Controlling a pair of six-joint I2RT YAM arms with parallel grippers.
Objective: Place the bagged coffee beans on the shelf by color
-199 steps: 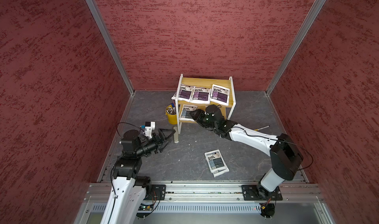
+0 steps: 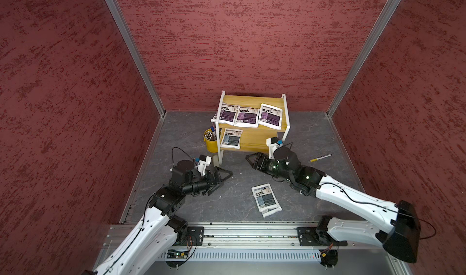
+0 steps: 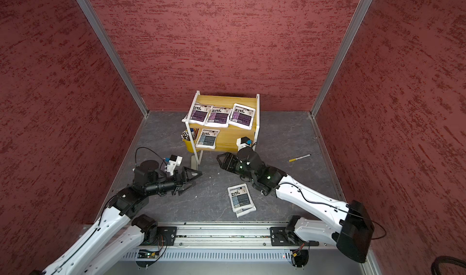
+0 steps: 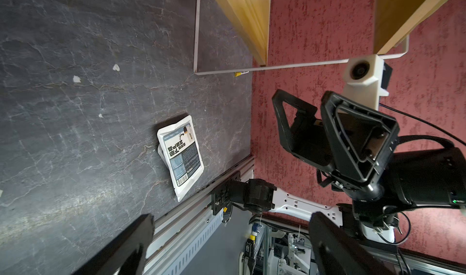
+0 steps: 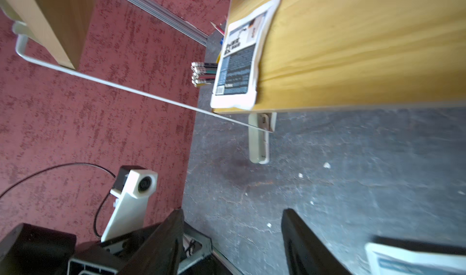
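Three purple-label bags lie along the shelf's upper board. One blue-grey-label bag rests at the left end of the lower board. A stack of blue-grey-label bags lies on the floor at the front centre. My left gripper is open and empty, front-left of the shelf, above the floor. My right gripper is in front of the lower board, right of its bag; its fingers stand apart in the right wrist view with nothing between them.
A yellow pen cup stands beside the shelf's left side. A marker lies on the floor to the right. Red walls enclose the area; the grey floor between shelf and front rail is mostly clear.
My right gripper has pulled back from the lower board toward the front. My left arm has moved right and a little down toward the middle. The bags are unchanged.
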